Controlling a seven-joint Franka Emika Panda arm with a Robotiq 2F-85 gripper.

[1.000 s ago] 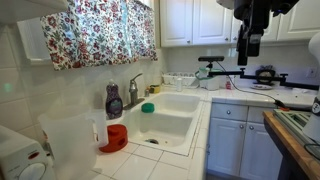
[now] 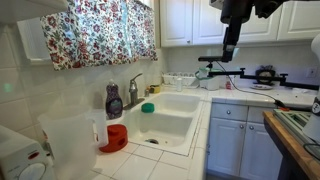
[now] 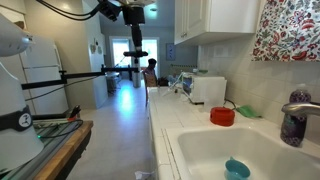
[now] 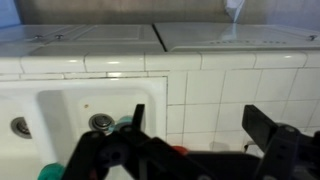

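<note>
My gripper [image 2: 229, 52] hangs open in the air above the floor and counter edge, with nothing between its fingers. In the wrist view its two dark fingers [image 4: 262, 124] stand wide apart, over the white tiled counter. A white double sink [image 2: 172, 121] is set into that counter. Inside it is a teal cup [image 3: 236, 169], seen in exterior view 2. A green item [image 2: 148, 107] rests at the sink's rim. On the tiles by the sink sits a red bowl [image 2: 115, 138]; in the wrist view it is mostly hidden behind the gripper.
A translucent pitcher [image 2: 74, 143] stands near the red bowl. Behind the sink are a dark soap bottle [image 2: 114, 102] and the faucet [image 2: 134, 88]. A wooden table edge [image 2: 292, 146] lies by the robot's base. Open tile shows in front of the bowl.
My gripper has shifted left in exterior view 1, towards the sink. The objects on the counter have not moved.
</note>
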